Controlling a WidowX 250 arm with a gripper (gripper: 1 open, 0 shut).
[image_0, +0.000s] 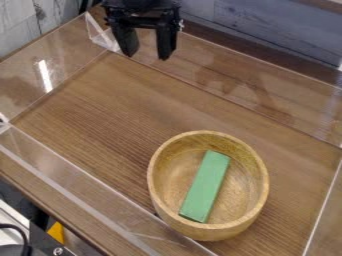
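My gripper (147, 45) is at the top centre of the camera view, dark, held over the far part of the wooden surface with its two fingers apart and nothing seen between them. A tan round bowl (179, 146) sits at the lower right, with a green rectangular bar (206, 186) lying lengthwise inside it, well away from the gripper.
The wooden floor of the tray (94, 120) is bare across its middle and left. Clear walls edge it at left and right. Cables and a small yellow object lie outside at the lower left.
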